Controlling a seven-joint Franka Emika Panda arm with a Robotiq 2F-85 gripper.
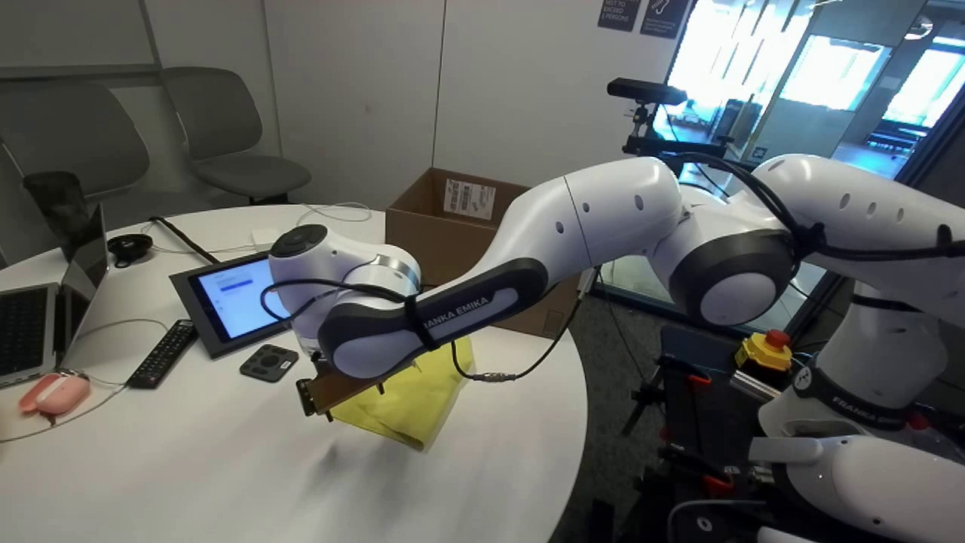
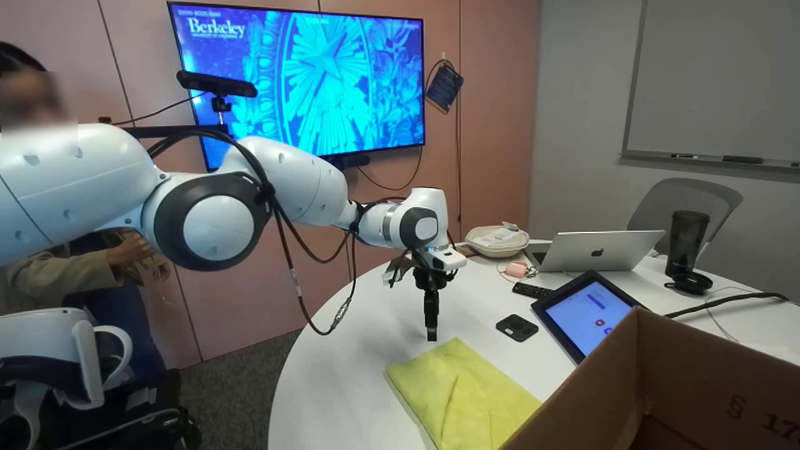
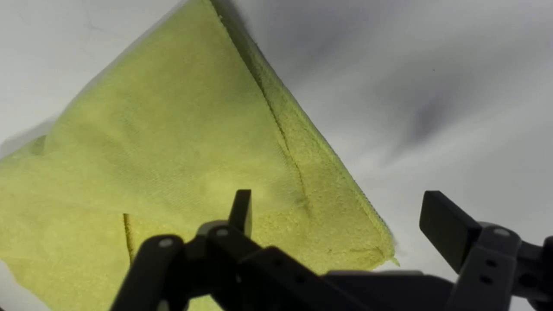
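A folded yellow cloth (image 1: 412,403) lies on the white round table, its layers slightly skewed. In the wrist view the cloth (image 3: 171,134) fills the left and middle, with one corner near the lower right. My gripper stands open above that corner: the left finger is over the cloth, the right one over bare table beside it. Nothing is between the fingers. From the second exterior view, the gripper (image 2: 431,337) points straight down near the cloth's edge, apparently above the tabletop. In the first exterior view the arm hides part of the cloth and the fingertips are hard to make out.
An open cardboard box (image 1: 425,226) stands behind the cloth. A tablet (image 1: 237,299), a small black device (image 1: 269,362), a remote (image 1: 163,354), a pink case (image 1: 56,394) and a laptop (image 2: 600,250) occupy another part of the table. The front tabletop (image 1: 217,480) is clear.
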